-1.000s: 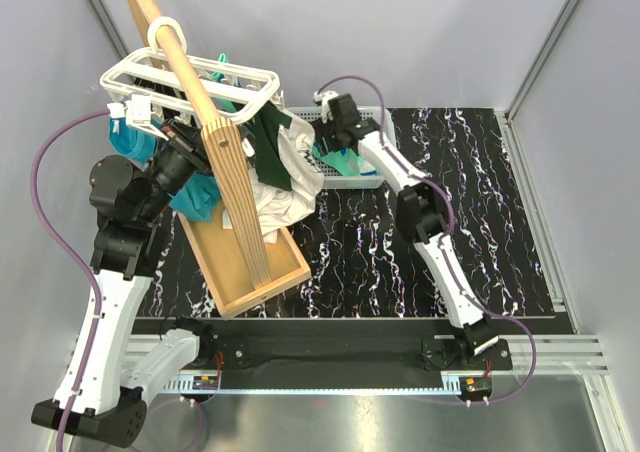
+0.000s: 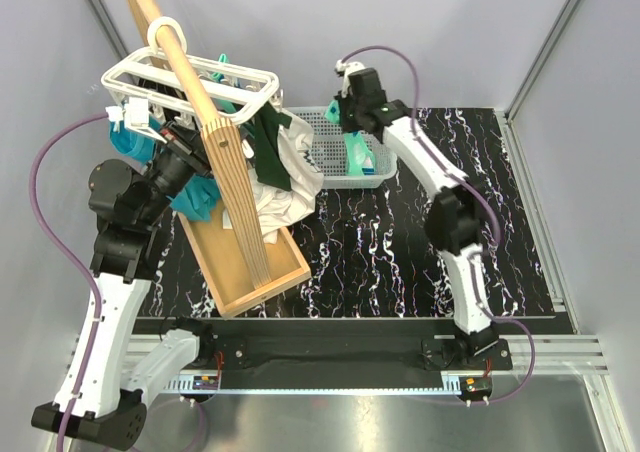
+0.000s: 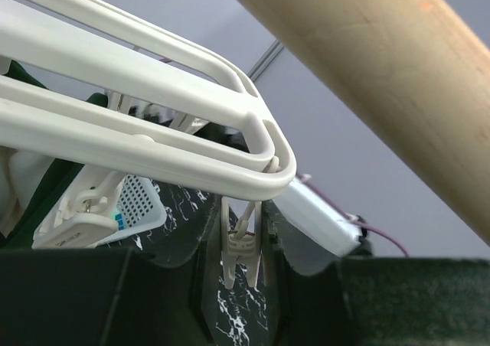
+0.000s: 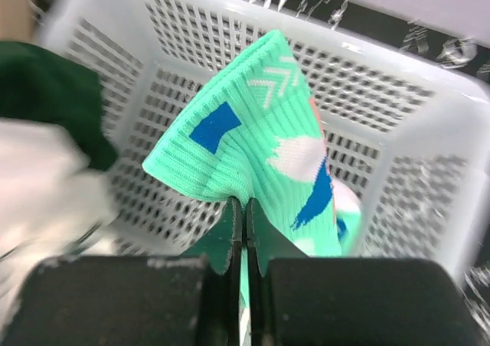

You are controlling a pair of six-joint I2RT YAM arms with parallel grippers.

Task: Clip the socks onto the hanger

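Note:
A mint-green sock (image 4: 264, 143) with blue and white patches is pinched between the tips of my right gripper, its cuff fanning out above the fingers. From above, the right gripper (image 2: 346, 118) is over the basket, and the sock (image 2: 358, 156) hangs below it. The white hanger (image 2: 250, 76) is hooked on a wooden pole at upper left. My left gripper is shut on a white clip (image 3: 242, 245) under the hanger's rounded end. Another clip (image 3: 80, 216) dangles from the bars, in front of green cloth.
The grey perforated basket (image 2: 352, 182) stands at the back centre, something mint and blue inside. Dark green (image 2: 267, 147) and white cloth (image 2: 290, 187) hang beside it. A wooden stand base (image 2: 222, 262) sits at left; the dark tabletop (image 2: 440, 232) on the right is clear.
The sock has gone from lying flat to hanging from my shut right gripper. It has risen and moved right with the sock. The left gripper has stayed put.

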